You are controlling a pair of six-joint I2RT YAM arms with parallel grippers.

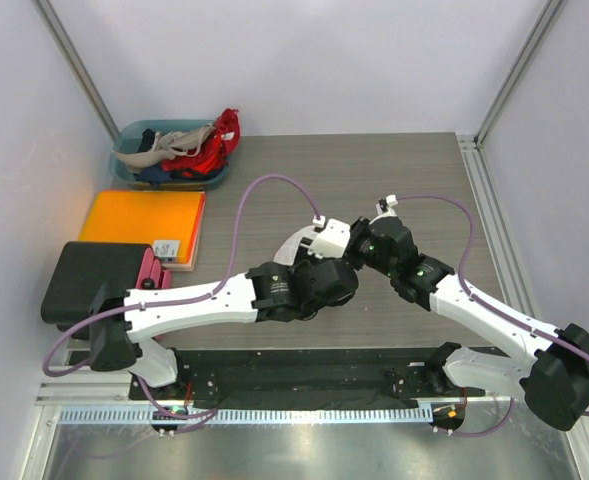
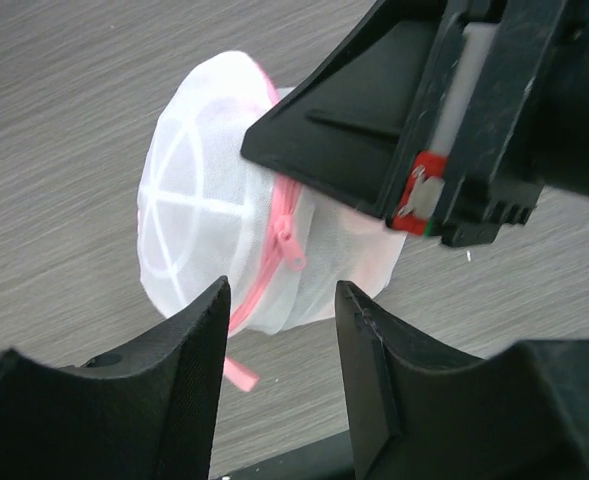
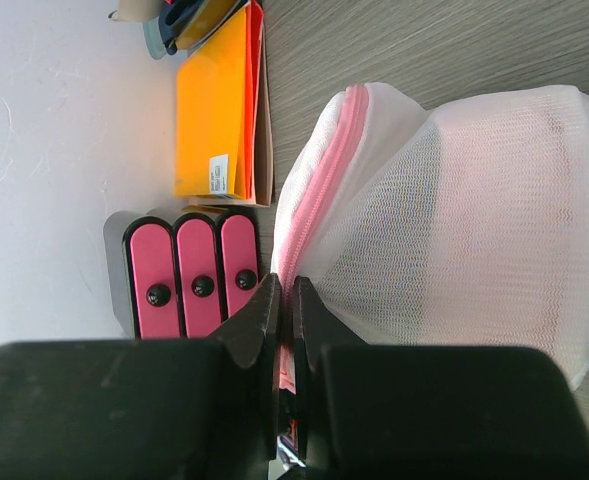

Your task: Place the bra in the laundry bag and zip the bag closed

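Observation:
The white mesh laundry bag hangs from my right gripper, its pink zipper running along its edge. In the right wrist view my right gripper is shut on that zipper edge. In the left wrist view a pink zipper pull hangs between the right gripper above and my left gripper, which is open, its fingertips just short of the bag's lower part. From above, both grippers crowd over the bag and mostly hide it. I cannot tell what the bag contains.
A teal bin with red, beige and dark garments stands at the back left. Orange folders and a black case with pink drawers lie along the left. The table's back and right are otherwise clear.

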